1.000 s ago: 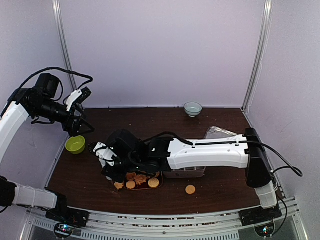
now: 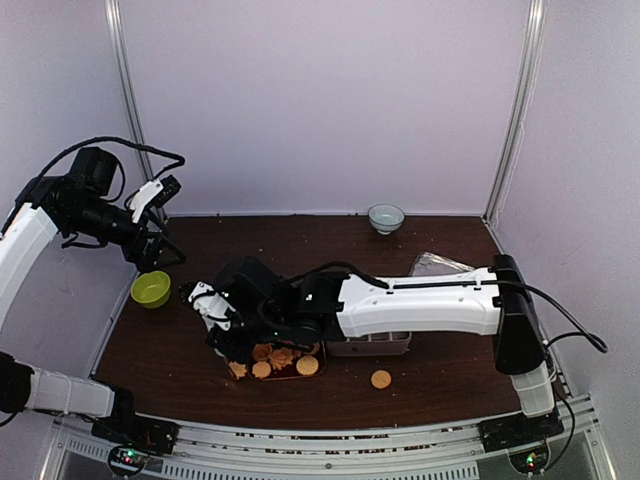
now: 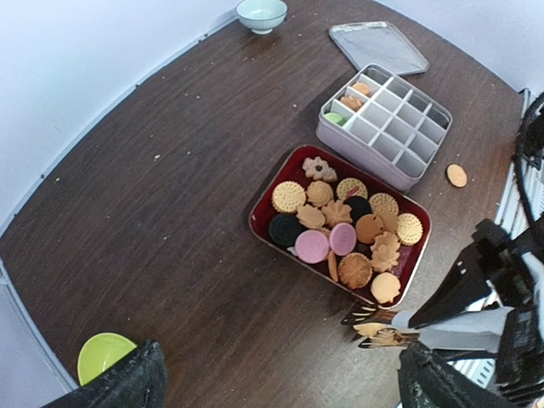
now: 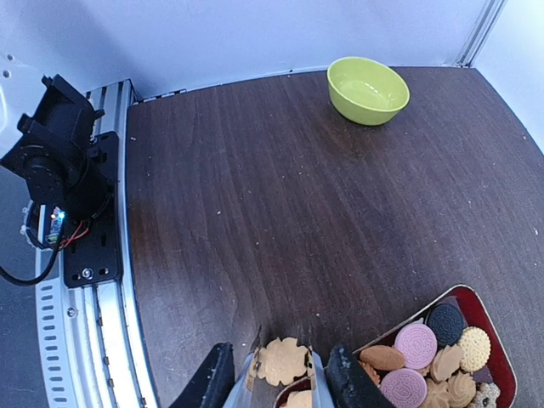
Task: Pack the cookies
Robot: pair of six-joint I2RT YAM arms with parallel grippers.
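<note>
A red tray of assorted cookies (image 3: 287, 197) lies mid-table, with a divided tin (image 3: 393, 119) to the right of it holding a few cookies in some compartments. My right gripper is low at the tray's near corner, its fingertips either side of a flower-shaped cookie (image 4: 276, 363) outside the tray; whether it grips it I cannot tell. A lone round cookie (image 2: 381, 379) lies on the table at right. My left gripper (image 2: 160, 252) hangs open and empty above the left side of the table.
A green bowl (image 2: 150, 289) sits at the left edge, a pale bowl (image 2: 386, 218) at the back. A clear lid (image 3: 378, 47) lies beyond the tin. The back left of the table is clear. The right arm spans over the tray.
The right arm has shifted very slightly; the left arm and the objects look unchanged in the top view.
</note>
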